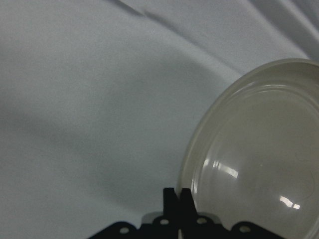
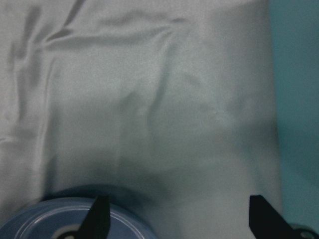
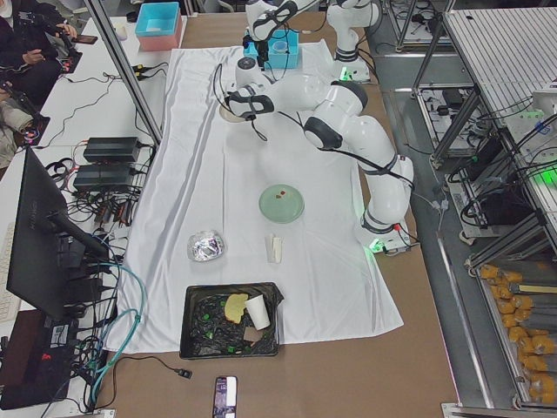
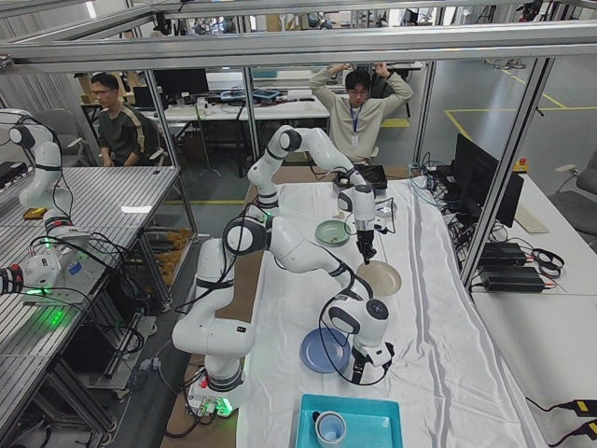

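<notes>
A beige plate point(image 1: 259, 149) point(image 4: 382, 278) lies on the white cloth. My left gripper point(image 4: 367, 250) is at its rim, fingers close together; whether the rim is between them I cannot tell. My right gripper point(image 4: 371, 364) stands open beside a blue plate point(image 2: 75, 224) point(image 4: 322, 350), with nothing seen between its fingers. A green plate point(image 3: 281, 212) point(image 4: 332, 228) lies on the cloth near the left arm.
A blue tray point(image 4: 308, 420) with a cup point(image 4: 330, 433) is by the right arm. A black tray point(image 3: 200, 348) with several items and a foil-wrapped thing point(image 3: 205, 246) lie at the other end. The cloth's middle has plates lying on it.
</notes>
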